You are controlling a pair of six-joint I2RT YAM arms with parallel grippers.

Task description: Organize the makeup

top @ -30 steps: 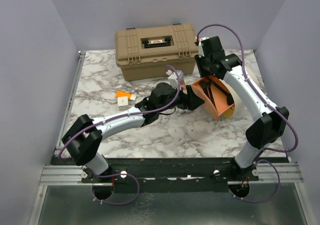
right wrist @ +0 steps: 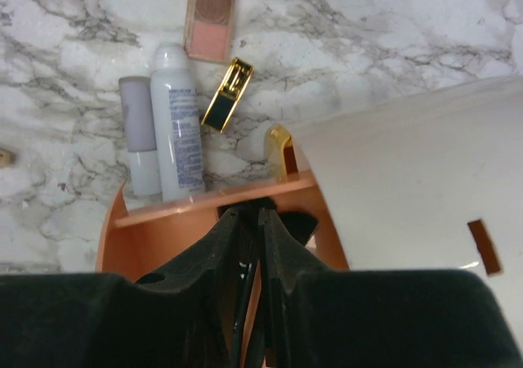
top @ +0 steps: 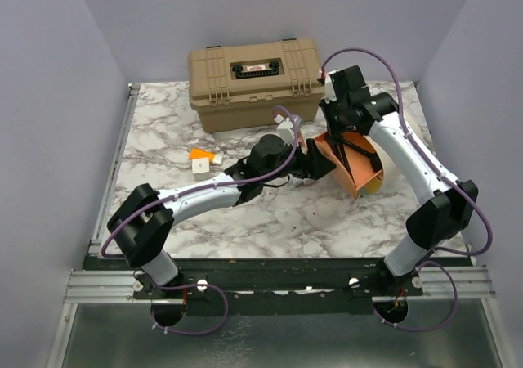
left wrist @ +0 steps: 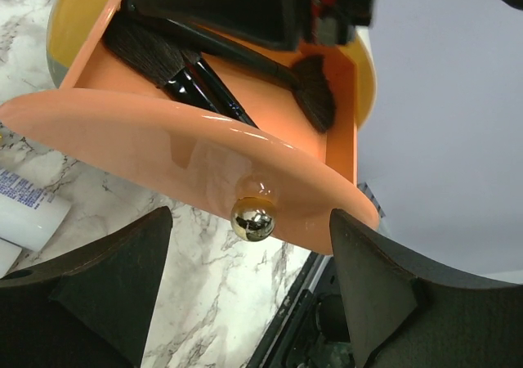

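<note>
An orange drawer (top: 348, 181) stands pulled out of the rounded white organizer (right wrist: 425, 180) on the right side of the table. Several black makeup brushes (left wrist: 208, 90) lie inside it. My left gripper is open, its fingers (left wrist: 131, 278) apart on either side of the gold knob (left wrist: 253, 220) on the drawer front. The right gripper points down over the drawer with its fingers together, brush handles (right wrist: 242, 307) showing just behind them. Whether a brush sits between those dark tips is hidden.
Beyond the drawer lie a white bottle (right wrist: 177, 127), a grey-capped tube (right wrist: 140, 127), a gold-and-black lipstick (right wrist: 229, 94) and a pink palette (right wrist: 212, 16). A large tan case (top: 253, 82) fills the back. A white cube (top: 200, 169) and an orange item (top: 198, 154) rest at left.
The right arm has shifted slightly and its gripper sits lower over the drawer, covering more of the brushes. The left arm and the drawer look nearly unmoved.
</note>
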